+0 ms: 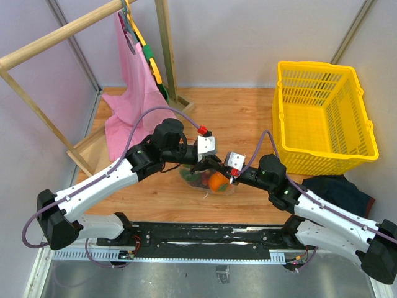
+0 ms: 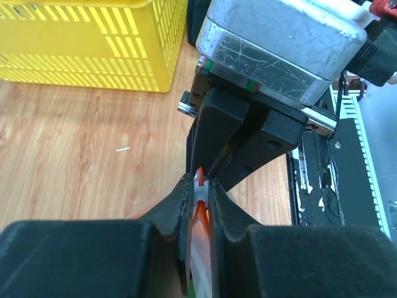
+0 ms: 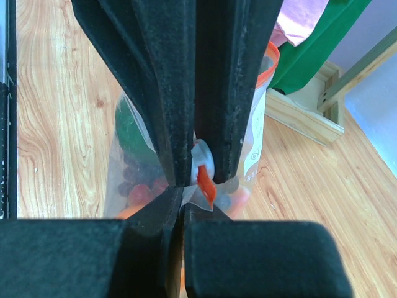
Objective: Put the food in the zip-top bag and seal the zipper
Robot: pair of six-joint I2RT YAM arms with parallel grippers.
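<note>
The clear zip top bag (image 1: pixel 200 184) stands on the table beneath both grippers, with an orange (image 1: pixel 218 181) and other food inside. Through its wall in the right wrist view I see red grapes (image 3: pixel 144 194) and something green (image 3: pixel 131 129). A grey zipper slider (image 2: pixel 201 192) sits on the orange zip strip (image 2: pixel 200 214). My left gripper has its fingertips closed in on both sides of that slider. Thin film at the bag's mouth passes between the fingertips of my right gripper, which is shut on it. The grippers' tips nearly meet.
A yellow basket (image 1: pixel 279 118) stands at the back right, with a dark cloth (image 1: pixel 338 195) in front of it. At the back left, a wooden rack (image 1: pixel 164 49) carries a pink cloth (image 1: pixel 139 93). Bare table lies behind and in front of the bag.
</note>
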